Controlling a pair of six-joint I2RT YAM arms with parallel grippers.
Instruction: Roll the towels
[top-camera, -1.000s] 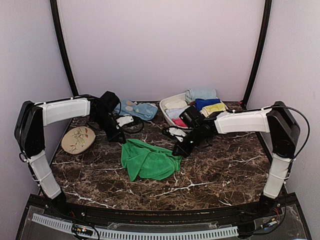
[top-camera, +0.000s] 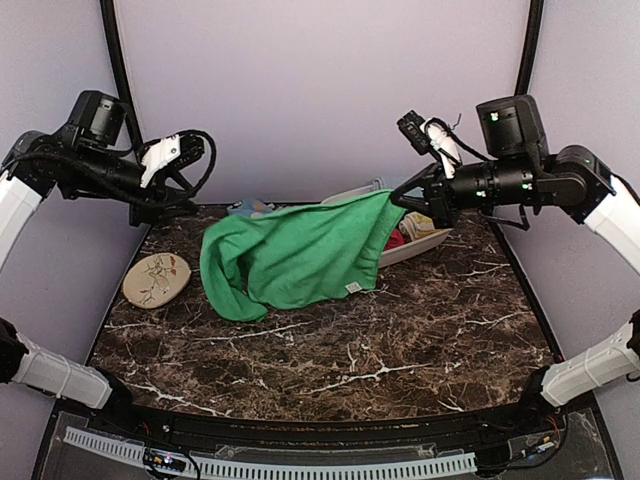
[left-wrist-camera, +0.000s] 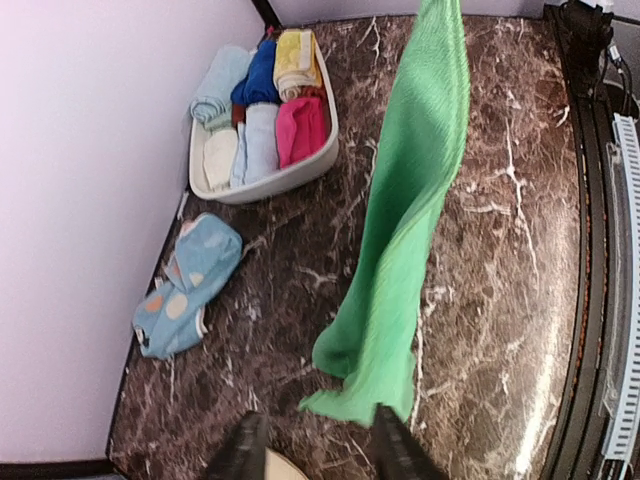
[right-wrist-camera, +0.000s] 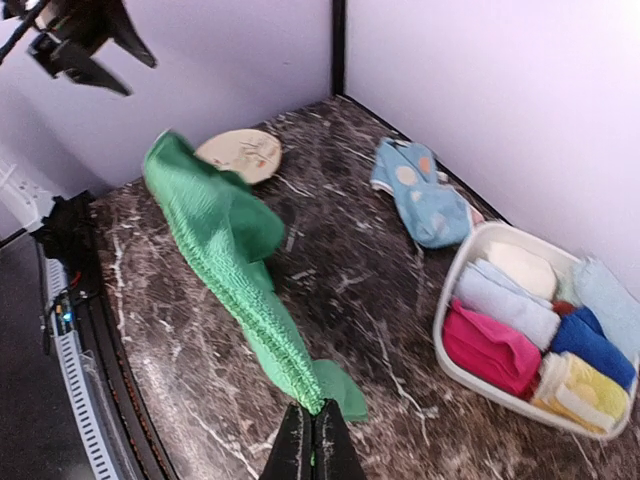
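The green towel (top-camera: 310, 250) hangs slantwise in the air, one corner pinched by my right gripper, which is shut on it. From there it stretches left and droops in folds, with a small white tag (top-camera: 353, 287) on its lower edge. Its far end is loose and apart from my left gripper. That gripper's fingers (left-wrist-camera: 392, 445) are blurred and spread wide, with no cloth between them. In the top view the left arm's fingers stand up and left of the towel's free end.
At the back, a white bin (right-wrist-camera: 447, 320) holds several rolled or folded towels. A blue spotted cloth (left-wrist-camera: 195, 285) lies left of it. On the table's left side is a round beige plate-like disc (top-camera: 157, 280). The front of the dark marble table (top-camera: 300, 370) is clear.
Both grippers have risen and moved apart, lifting the towel. The left one, shut on a corner earlier, has opened and the cloth has come away from it; the right one keeps its hold.
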